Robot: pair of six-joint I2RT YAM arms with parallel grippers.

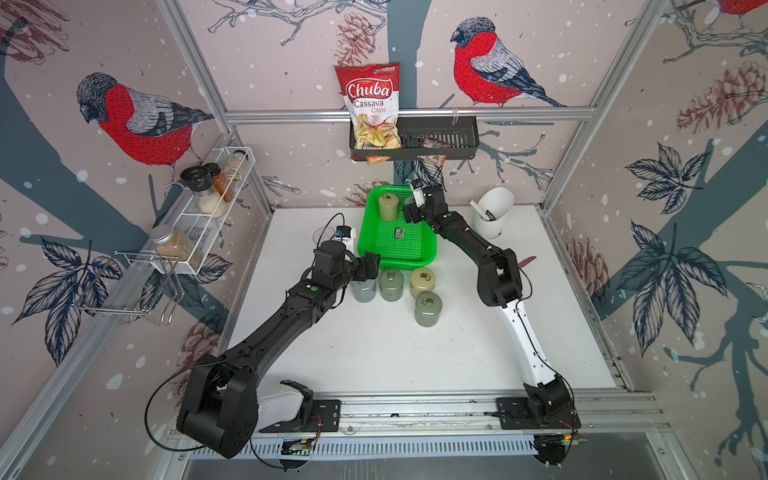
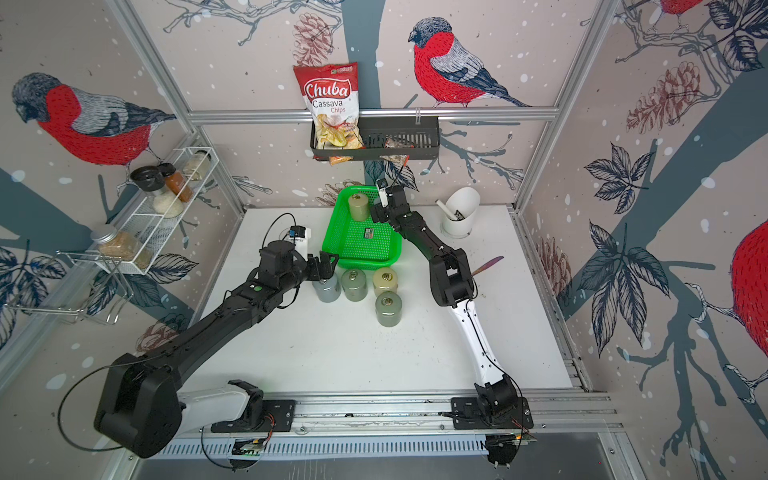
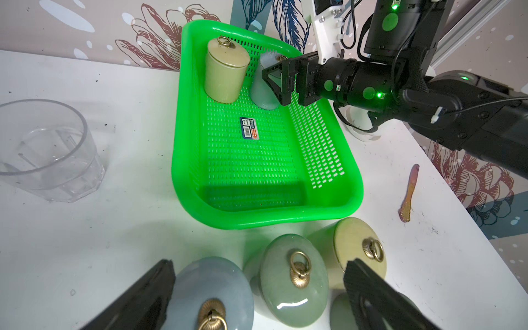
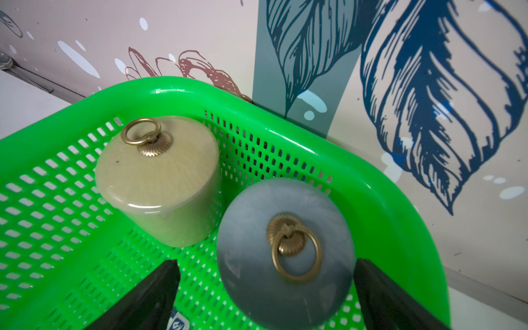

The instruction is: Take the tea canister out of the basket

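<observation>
The green basket [image 3: 266,217] holds a cream canister [image 3: 225,77] at its back left and a blue-grey canister [image 4: 286,258] beside it at the back right, both with brass ring lids. My right gripper is open over the blue-grey canister, its blurred fingers either side of the lid in the right wrist view. My left gripper is open, above the group of canisters in front of the basket, with nothing held.
Blue-grey [image 3: 209,291], green [image 3: 291,280] and cream [image 3: 357,247] canisters stand before the basket. A clear glass [image 3: 49,154] is left, a knife [image 3: 408,192] and white container [image 2: 460,220] right. A dark shelf [image 1: 436,148] hangs above.
</observation>
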